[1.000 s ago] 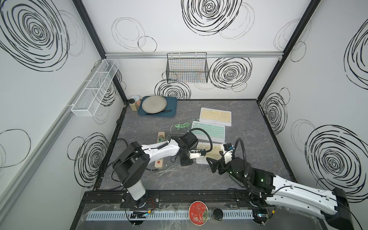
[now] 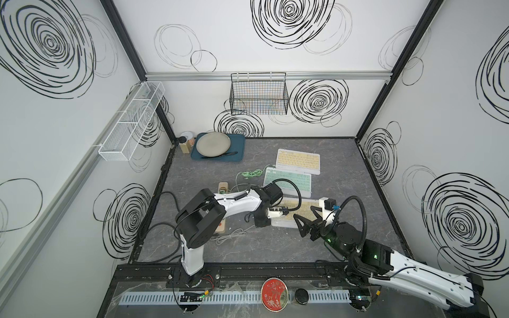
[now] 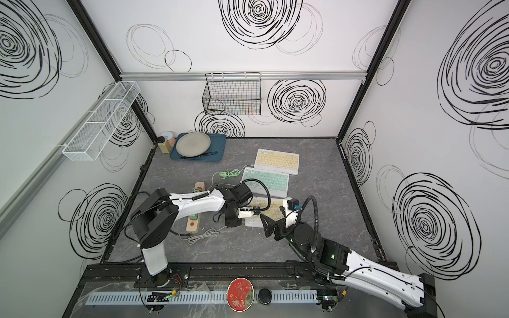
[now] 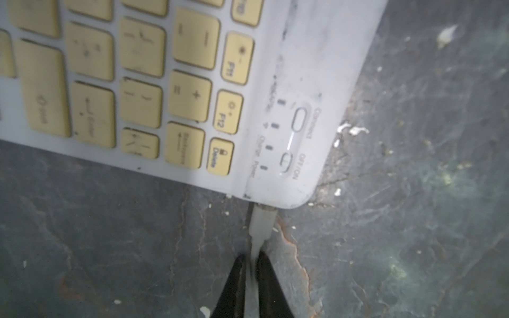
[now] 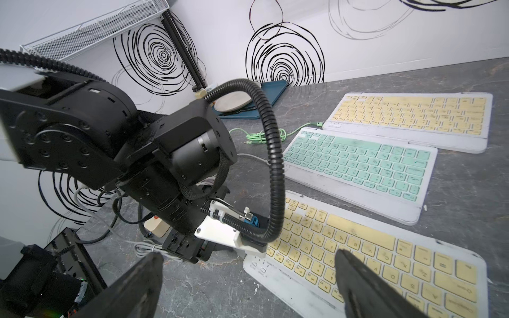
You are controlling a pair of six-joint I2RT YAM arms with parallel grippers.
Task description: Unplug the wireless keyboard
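Observation:
The near white keyboard with cream keys lies flat. A grey plug meets its edge beside the off/on switch. From that plug a thin grey cable runs down between the fingertips of my left gripper. The fingers are narrowly apart, with a small gap beside the cable. In the top left view, the left arm covers the keyboard's left end. My right gripper, wide open and empty, hovers by the keyboard's right part; its blurred fingers frame the right wrist view.
Behind lie a mint-keyed keyboard and another cream-keyed one. A power strip and a coiled grey cable lie left. A blue tray with a plate is at the back left. The right side of the table is clear.
My left gripper has shifted slightly right toward the keyboard's left end, after a small move left earlier. The right arm has drifted a little to the right. The keyboard looks unmoved.

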